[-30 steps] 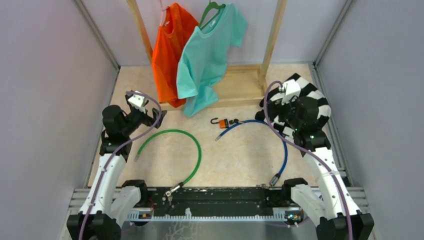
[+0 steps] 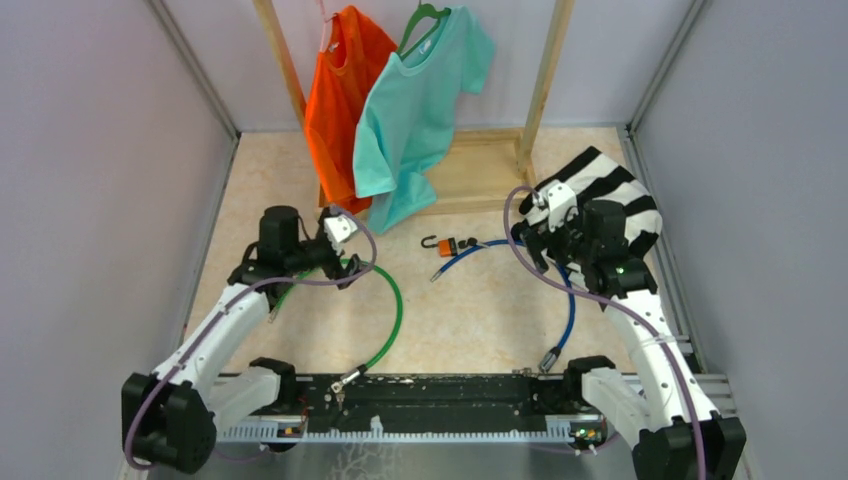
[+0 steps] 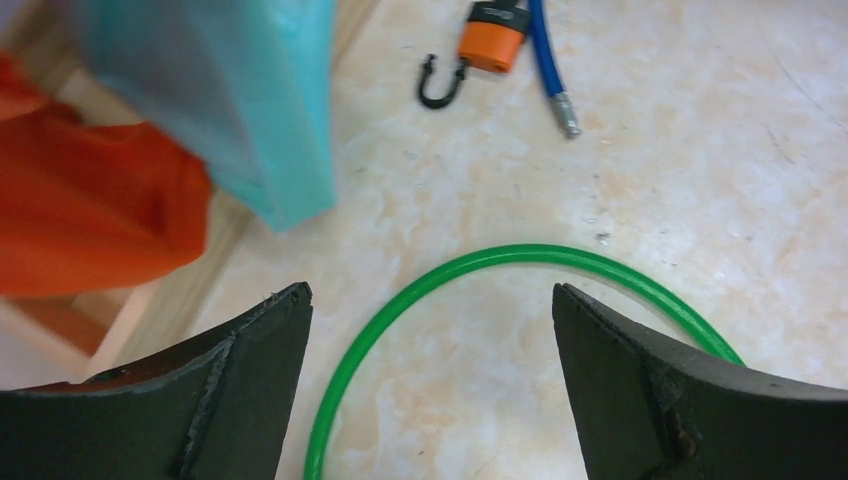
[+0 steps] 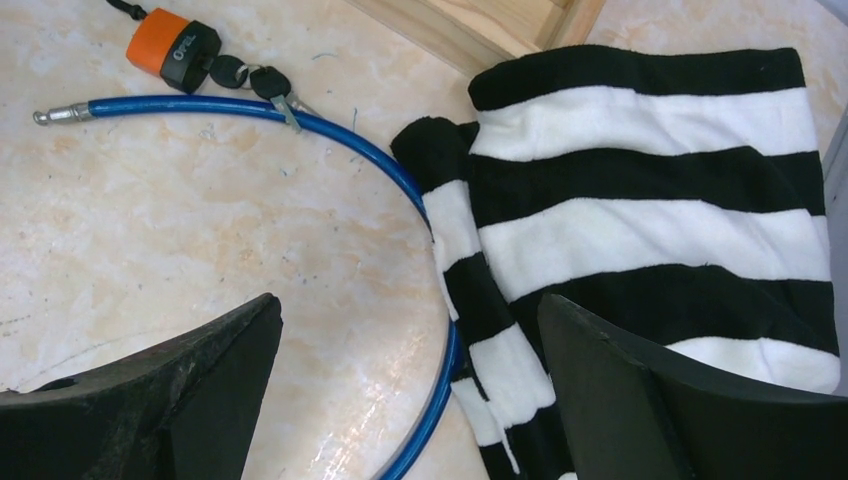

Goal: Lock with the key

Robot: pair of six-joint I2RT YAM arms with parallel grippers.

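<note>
An orange-and-black padlock [image 2: 447, 246] [image 4: 160, 45] lies at the middle of the floor, its dark hook-shaped shackle pointing left. Two dark-headed keys [image 4: 268, 82] on a ring lie just right of it, by the blue hose [image 4: 190, 104]. My left gripper [image 2: 340, 268] is open and empty above the green hose, to the lower left of the padlock, which shows at the top of the left wrist view. My right gripper [image 2: 530, 245] is open and empty over the blue hose and striped cloth, to the right of the keys.
A wooden rack [image 2: 475, 170] stands at the back, with orange [image 2: 340, 100] and turquoise [image 2: 410, 120] shirts hanging low over its base. The green hose [image 3: 520, 255] curves on the left, the striped cloth [image 4: 650, 230] lies on the right. The middle front floor is clear.
My left gripper has moved right and downward in the top view, toward the middle. My right gripper has moved slightly left and toward the front. The padlock and keys are unchanged.
</note>
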